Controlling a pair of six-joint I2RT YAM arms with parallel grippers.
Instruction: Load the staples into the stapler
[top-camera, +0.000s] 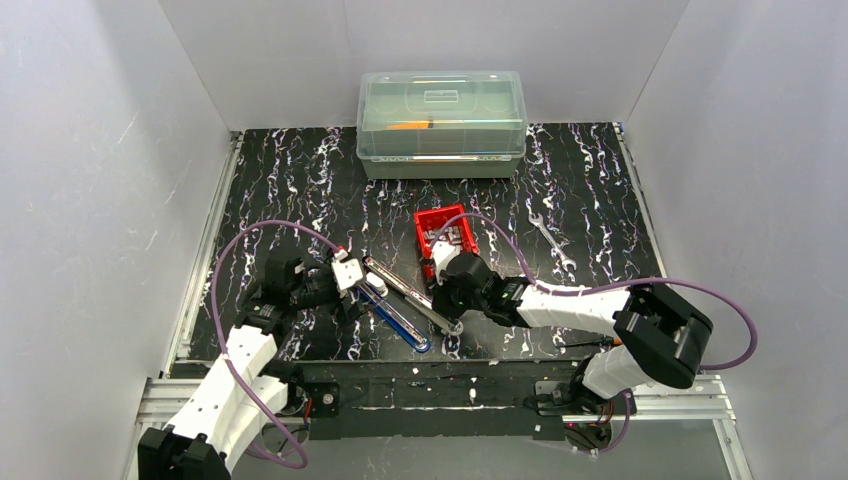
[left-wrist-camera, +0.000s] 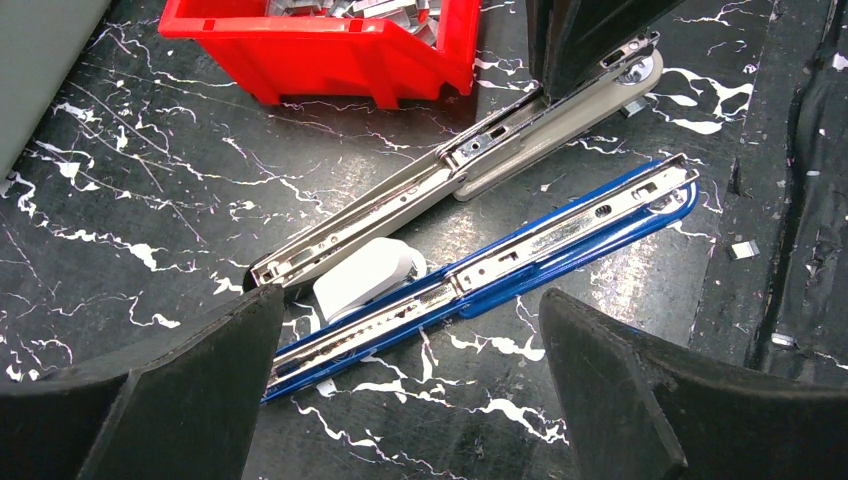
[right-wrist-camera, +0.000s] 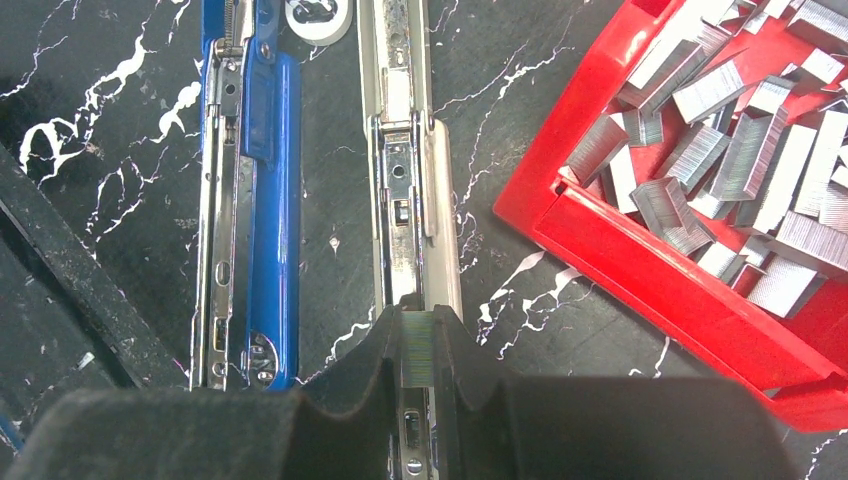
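Observation:
Two staplers lie opened out flat, side by side: a grey-beige one (left-wrist-camera: 400, 205) and a blue one (left-wrist-camera: 520, 255). My right gripper is shut on a small staple strip (right-wrist-camera: 417, 350), held right over the grey stapler's metal channel; whether the strip rests inside it I cannot tell. In the left wrist view my right fingers (left-wrist-camera: 565, 50) reach down onto that stapler's far half. My left gripper stands open above the blue stapler's near end, nothing between its fingers.
A red bin (right-wrist-camera: 640, 270) full of loose staple strips stands close beside the grey stapler. Between the staplers sits a white round-ended object (left-wrist-camera: 365, 275). A wrench (top-camera: 552, 243) lies at right, and a lidded clear box (top-camera: 441, 125) stands at the back.

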